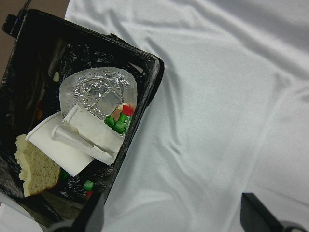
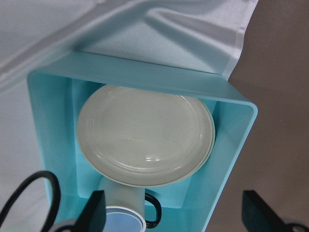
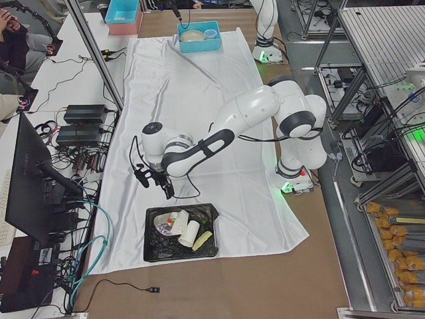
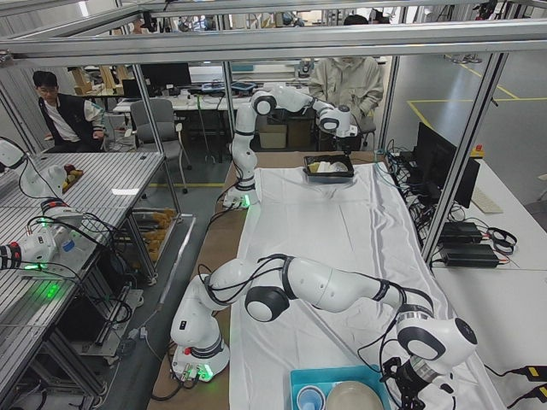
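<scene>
My left gripper (image 3: pixel 159 185) hangs above the cloth just beside a black lined bin (image 1: pixel 159 72). In the left wrist view its dark fingers are far apart with only cloth between them. The bin holds crumpled clear plastic (image 1: pixel 87 89), white paper cups (image 1: pixel 58 150), a bread slice (image 1: pixel 38 174) and red and green bits (image 1: pixel 120 126). My right gripper (image 4: pixel 410 389) hangs by a teal box (image 2: pixel 231 140), fingers wide apart. The box holds stacked pale plates (image 2: pixel 145 135) and a cup with a blue top (image 2: pixel 123 220) and black handle.
A white cloth (image 3: pixel 192 113) covers the middle, mostly clear between bin and box. A monitor (image 3: pixel 30 179) and cables line the left edge in the camera left view. A metal frame table (image 3: pixel 378 46) stands on the right.
</scene>
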